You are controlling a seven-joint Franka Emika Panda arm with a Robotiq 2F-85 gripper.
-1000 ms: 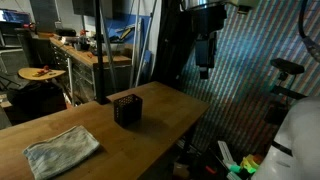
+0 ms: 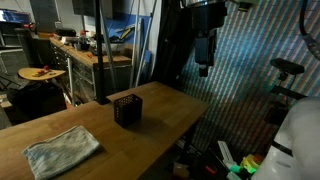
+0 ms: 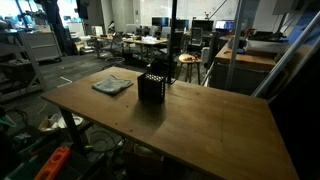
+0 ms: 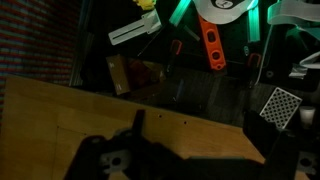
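A folded grey cloth [image 2: 62,152] lies flat on the wooden table, towards the near left in exterior view 1. To its right stands a black mesh box [image 2: 128,110], upright; the same box [image 3: 151,88] is near the table's far edge in exterior view 2. My gripper [image 2: 203,70] hangs high above the table's right side, well apart from both things, pointing down. In the wrist view the gripper is open, with bare table edge and floor beneath it and nothing between its fingers. Neither cloth nor box shows there.
Bare wood covers most of the table [image 3: 215,120]. Below its edge, the dark floor area holds tools, including a red-orange tool [image 4: 211,44] and a perforated white piece [image 4: 281,107]. A dark vertical post [image 3: 172,40] stands behind the table. A corrugated wall [image 2: 245,90] is at the right.
The arm and gripper have shifted only very slightly at the top of exterior view 1. Cloth and mesh box stay where they were.
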